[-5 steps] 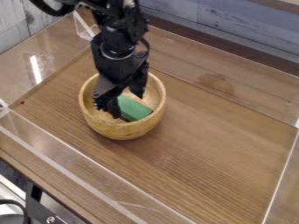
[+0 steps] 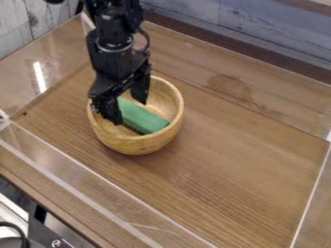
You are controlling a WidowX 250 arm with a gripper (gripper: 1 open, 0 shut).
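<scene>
My black gripper hangs over a round yellow bowl at the centre left of the camera view, its two fingers apart and reaching down into the bowl's upper left part. A green block lies inside the bowl, slanting from upper left to lower right. The left finger is beside the block's upper end; whether either finger touches it I cannot tell.
The wooden table is bare to the right and in front of the bowl. Pale side walls and a panelled back wall bound it. Dark cables are at the lower left.
My gripper has shifted left and somewhat up across the bowl over the last second, and more of the green block shows now.
</scene>
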